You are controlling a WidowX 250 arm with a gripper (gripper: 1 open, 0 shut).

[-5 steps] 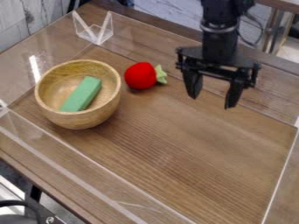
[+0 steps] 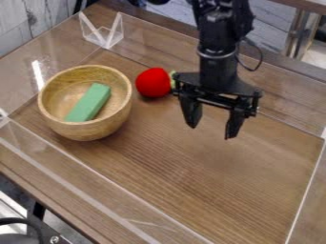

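My gripper [image 2: 214,118] is a dark, two-fingered tool pointing down over the bare wooden table [image 2: 216,191], right of centre. The two fingers stand apart with no object visible between them. To its upper left lies a red round object [image 2: 154,82] with a bit of green at its right side, partly behind the arm. At the left is a tan bowl [image 2: 116,117] with a green block [image 2: 87,103] inside.
A clear, wire-like or plastic holder [image 2: 102,29] stands at the back left. Dark cables show at the bottom left edge. The front and right of the table are clear.
My gripper has moved forward, toward the bottom of the view, from farther back on the table. The bowl and its block look unchanged.
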